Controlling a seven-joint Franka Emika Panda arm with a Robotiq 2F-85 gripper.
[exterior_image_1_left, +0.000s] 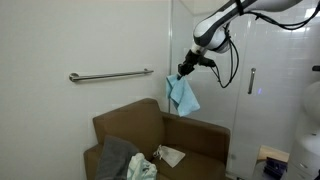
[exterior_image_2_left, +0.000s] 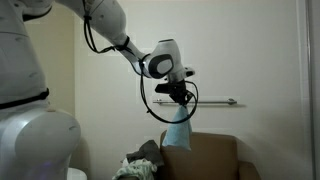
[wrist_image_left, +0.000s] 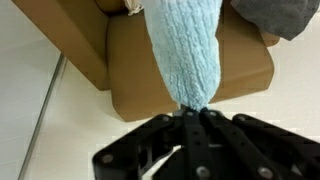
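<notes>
A light blue cloth (exterior_image_1_left: 182, 95) hangs down from my gripper (exterior_image_1_left: 182, 73), which is shut on its upper end. In the wrist view the blue cloth (wrist_image_left: 187, 50) is bunched narrow between the fingertips and widens away from them. The second exterior view has the cloth (exterior_image_2_left: 178, 132) hanging in front of the brown sofa's back. A metal towel bar (exterior_image_1_left: 110, 75) runs along the wall. The cloth is clear of the bar in the first exterior view, to its right.
A brown sofa (exterior_image_1_left: 190, 135) stands below, with a dark grey cloth (exterior_image_1_left: 116, 157), a white-green cloth (exterior_image_1_left: 141, 169) and a pale cloth (exterior_image_1_left: 170, 156) on it. A white door (exterior_image_1_left: 233, 85) is at the right, near the arm.
</notes>
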